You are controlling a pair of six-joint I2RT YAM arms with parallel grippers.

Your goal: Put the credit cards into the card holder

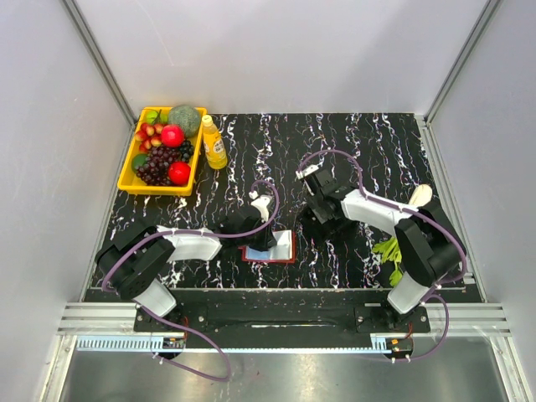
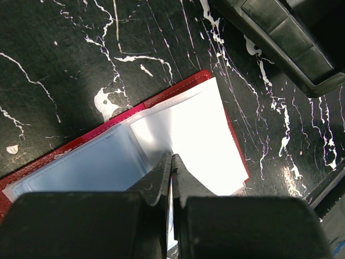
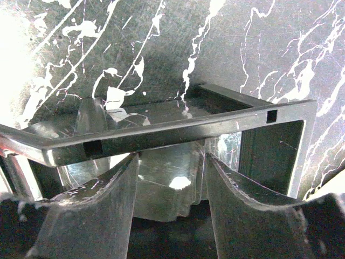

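A red card holder (image 2: 160,96) with a white card (image 2: 188,129) and a light-blue card (image 2: 86,167) lies on the dark marbled table, front centre in the top view. My left gripper is shut over it, fingertips at the white card; nothing clearly shows between them. To its right lies a black plastic tray-like object (image 3: 275,151), partly hidden by the right arm. My right gripper is over that object's rim, fingers apart, with nothing clearly held between them.
A yellow basket of fruit (image 1: 127,180) and a yellow bottle (image 1: 214,151) stand at the back left. A leafy vegetable (image 1: 389,255) lies at the right edge. The back middle of the table is clear.
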